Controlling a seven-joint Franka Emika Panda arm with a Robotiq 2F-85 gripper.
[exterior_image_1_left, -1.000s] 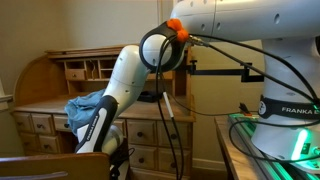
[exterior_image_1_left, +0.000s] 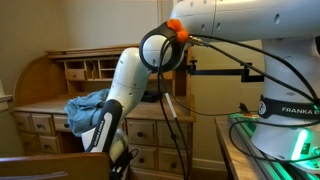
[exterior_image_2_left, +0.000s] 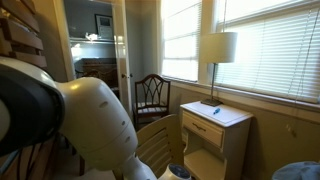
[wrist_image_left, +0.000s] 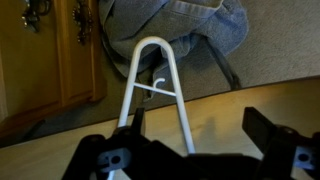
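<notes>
In the wrist view my gripper is open, its black fingertips wide apart. A white looped frame (wrist_image_left: 174, 75), which looks like a hanger, reaches up between the fingers, nearer the left one. It has a thin crossbar and a small hook near its rounded top. I cannot tell whether it touches a finger. Beyond the loop, grey-blue cloth (wrist_image_left: 215, 35) lies in folds on the carpet. The gripper's fingers are hidden in both exterior views, and the arm (exterior_image_1_left: 125, 85) reaches down in front of the desk.
A wooden desk (exterior_image_1_left: 142, 135) with several drawers stands behind the arm, blue cloth (exterior_image_1_left: 88, 104) on its top. Below the gripper runs a pale wooden edge (wrist_image_left: 60, 145). A white nightstand (exterior_image_2_left: 215, 125) carries a lamp (exterior_image_2_left: 216, 50), with a wooden chair (exterior_image_2_left: 152, 95) nearby.
The lower arm has shifted slightly to the right in exterior view 1. The cloth on the desk and the furniture stay in place.
</notes>
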